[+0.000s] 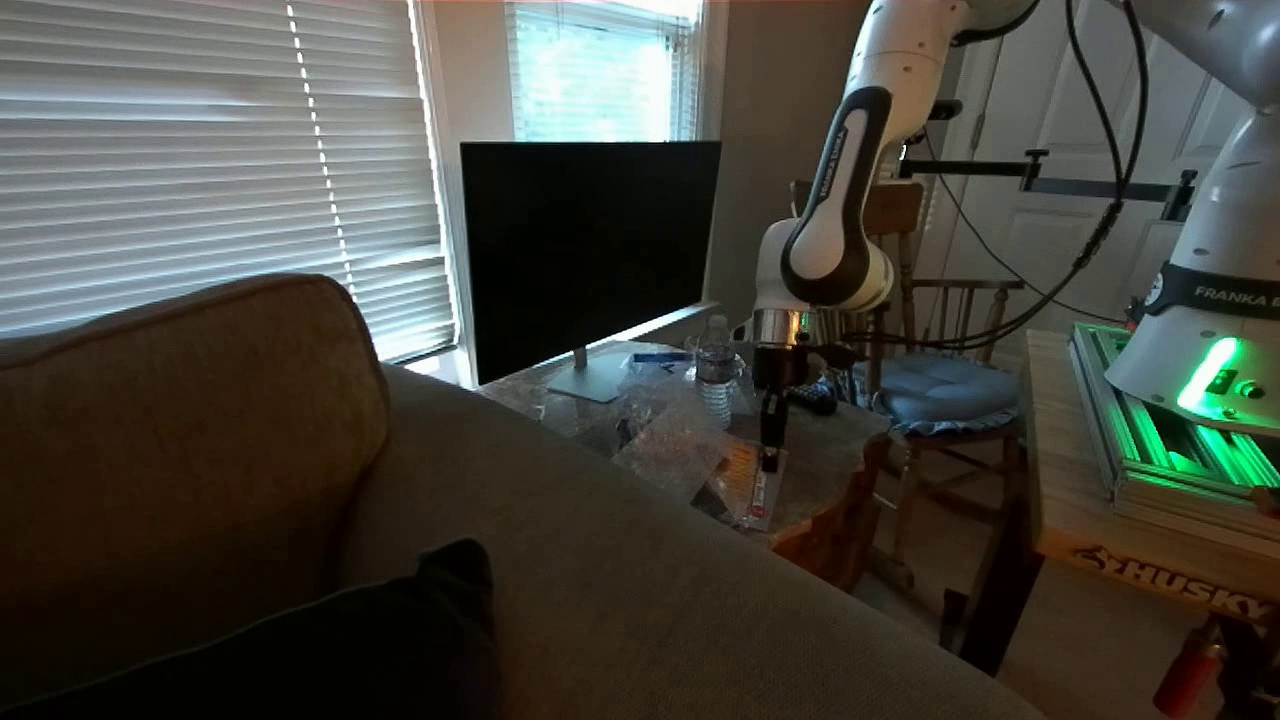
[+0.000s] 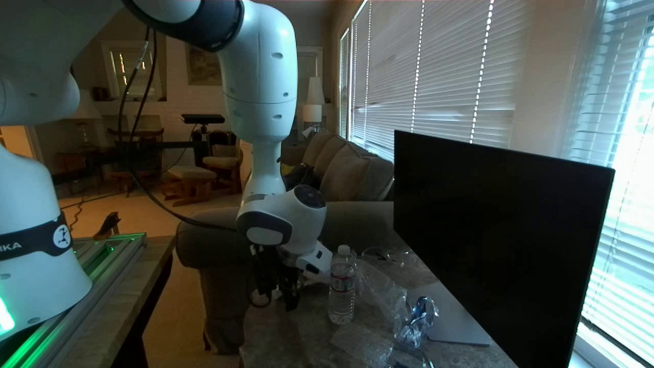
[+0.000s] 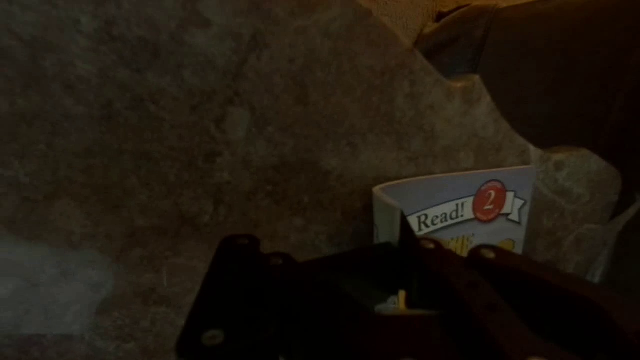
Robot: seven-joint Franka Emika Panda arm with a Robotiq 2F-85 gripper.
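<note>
A thin book [image 3: 468, 189] with "Read!" and a red "2" badge lies on the stone-patterned table [image 3: 180, 120] in the wrist view, its left edge curled. In exterior view 1, the book [image 1: 758, 498] is near the table's couch-side edge, beside and partly under clear plastic. My gripper [image 1: 769, 462] points down at it, its tips touching or almost touching the cover. The fingers are shut; dark linkage hides much of the book, and whether an edge is pinched cannot be made out. In exterior view 2, the gripper [image 2: 289, 300] is low over the table.
A water bottle [image 2: 342, 288] stands close to the gripper. Crumpled plastic [image 1: 672, 446] spreads toward the monitor [image 1: 588, 258]. The couch [image 1: 576, 564] borders the table, and a wooden chair [image 1: 942, 390] stands behind. A dark object [image 1: 816, 396] sits near the table's chair side.
</note>
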